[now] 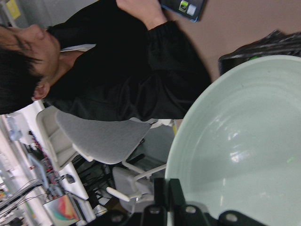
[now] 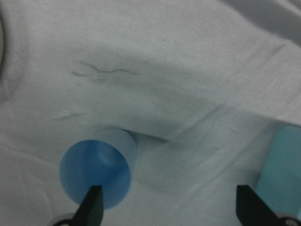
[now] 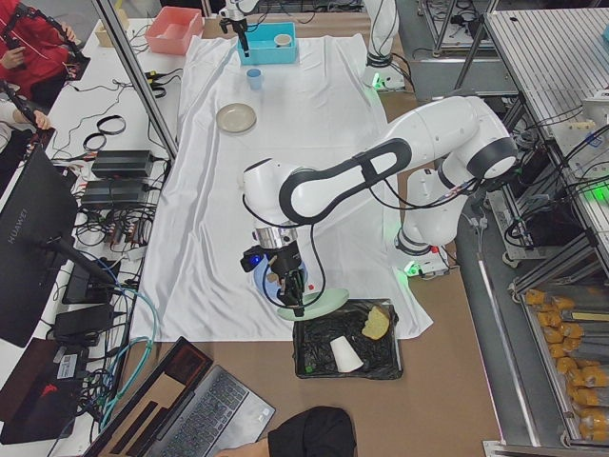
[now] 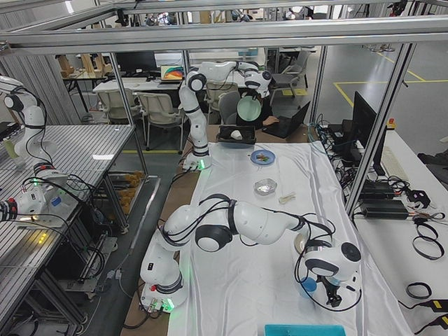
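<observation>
My left gripper is shut on the rim of a pale green plate (image 1: pixel 240 127), held tilted above the table near a black-lined bin (image 3: pixel 314 357); the bin holds a white item (image 3: pixel 344 354) and a yellow piece (image 3: pixel 376 323). My right gripper is open above the white cloth, over a blue cup (image 2: pixel 94 172), with nothing between its fingers.
A blue plate (image 4: pixel 263 157) lies by the bin. A grey plate (image 3: pixel 236 118) and a teal container (image 3: pixel 257 54) are at the far end. A person (image 1: pixel 108 80) with a laptop (image 4: pixel 286 123) sits just beyond the bin.
</observation>
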